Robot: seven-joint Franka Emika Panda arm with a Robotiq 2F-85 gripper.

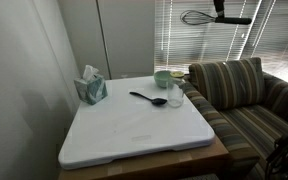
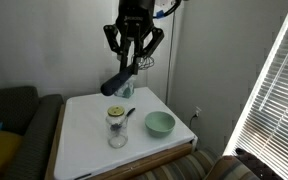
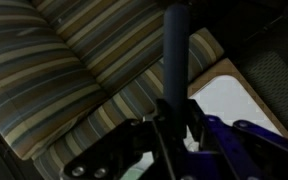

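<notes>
A wire whisk with a dark handle hangs high above the far right of the white table. My gripper is shut on the handle, with the wire end pointing left in the first exterior view. In the second exterior view, the dark handle slants down toward that camera and the wires show faintly behind the gripper. The wrist view has the handle standing out from between the fingers. Below are a clear container, a black spoon and a green bowl.
A tissue box stands at the table's left edge. Something yellow-green is beside the bowl. A striped armchair adjoins the table's right side, with window blinds behind. The table's front half is clear.
</notes>
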